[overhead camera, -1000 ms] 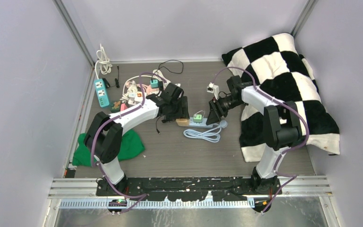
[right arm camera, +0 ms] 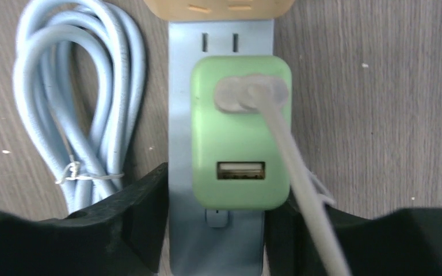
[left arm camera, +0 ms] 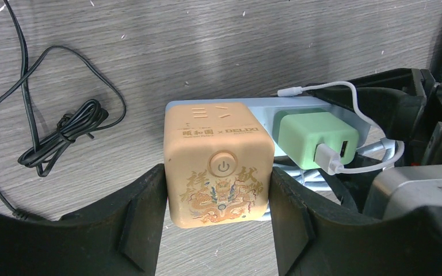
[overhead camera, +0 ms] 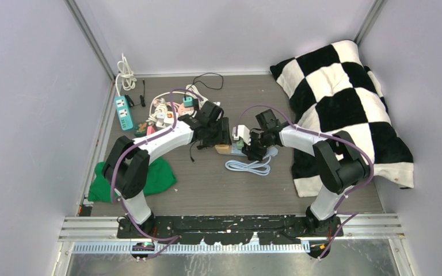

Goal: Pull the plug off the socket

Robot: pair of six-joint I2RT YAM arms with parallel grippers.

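The light-blue power strip (right arm camera: 216, 241) lies on the table with a peach socket cube at one end and a green plug adapter (right arm camera: 239, 144), white cable attached, on top. My left gripper has its fingers against both sides of the peach cube (left arm camera: 218, 144). My right gripper is low over the strip's other end, fingers on either side of it beside the green adapter; whether they grip is unclear.
A coiled pale-blue cable (overhead camera: 247, 168) lies in front of the strip. Chargers and cables clutter the back left, a green cloth (overhead camera: 161, 175) the front left, and a checkered cushion (overhead camera: 334, 86) the right. The front middle is clear.
My right arm has moved left and down onto the power strip's end beside the green adapter. My left arm looks unchanged.
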